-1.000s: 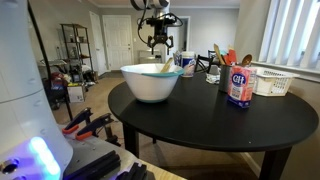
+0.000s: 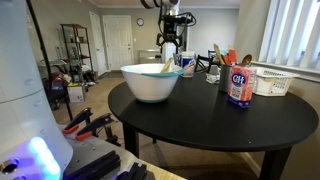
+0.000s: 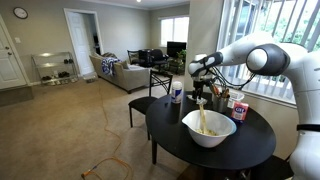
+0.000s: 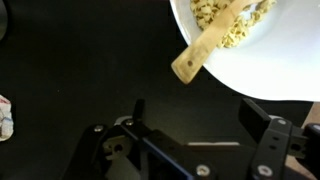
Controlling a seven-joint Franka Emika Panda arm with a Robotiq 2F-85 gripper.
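A large white bowl (image 2: pixel 150 88) stands on the black table; in the wrist view the bowl (image 4: pixel 262 72) fills the upper right and holds yellowish crumbly bits (image 4: pixel 236 32). A light wooden utensil (image 4: pixel 205 45) leans in it, its handle end sticking out past the rim; exterior view 2 shows the utensil (image 3: pixel 202 116) too. My gripper is open above the dark tabletop, the handle end ahead of its fingers and apart from them. Nothing lies between the fingers. From the side, the gripper (image 2: pixel 176 30) hangs high above the table, beyond the bowl.
A red and blue container (image 2: pixel 240 88) stands right of the bowl, with a white basket (image 2: pixel 272 82) behind it. A white and blue canister (image 3: pixel 177 92) is at the table's far side. The front right of the table (image 2: pixel 230 125) is bare.
In exterior view 1 my gripper has shifted right and turned somewhat. The bowl, utensil and other things on the table have stayed where they were.
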